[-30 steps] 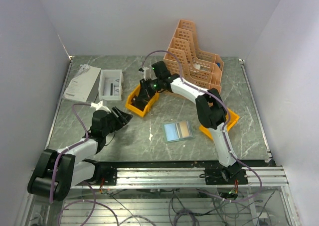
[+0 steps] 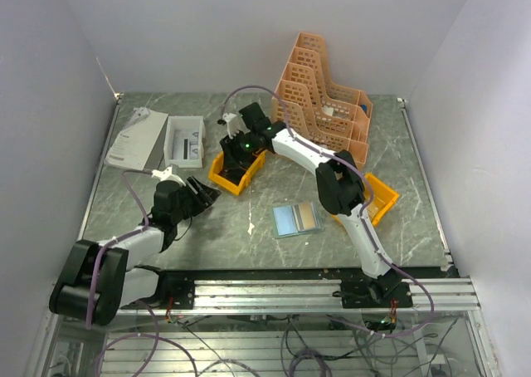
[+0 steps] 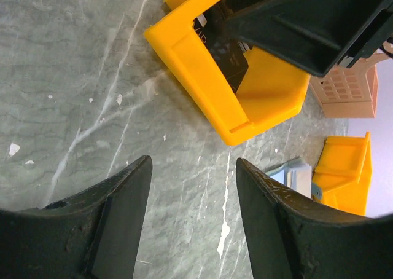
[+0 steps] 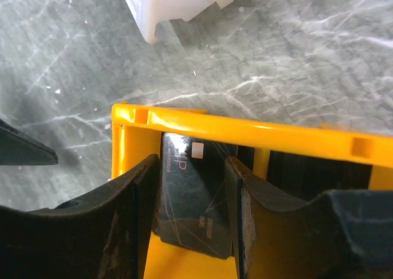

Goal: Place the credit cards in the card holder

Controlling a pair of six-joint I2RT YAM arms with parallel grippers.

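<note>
A yellow bin (image 2: 249, 178) holds dark cards, among them a black card (image 4: 193, 190) with a small light square, seen closely in the right wrist view. My right gripper (image 2: 232, 149) is over this bin, fingers parted around the view of that card; whether they touch it is unclear. My left gripper (image 2: 207, 194) stands open at the bin's lower left, with bare table between its fingers. A flat holder (image 2: 296, 218) with light blue and tan cards lies right of centre.
A white box (image 2: 174, 140) and a pale board (image 2: 133, 149) lie at back left. A peach tiered rack (image 2: 323, 103) stands at back right. A second yellow bin (image 2: 382, 198) sits at right, partly under the right arm. The front middle is clear.
My right gripper and wrist have shifted left over the yellow bin. The left arm has moved very slightly; the objects look unchanged.
</note>
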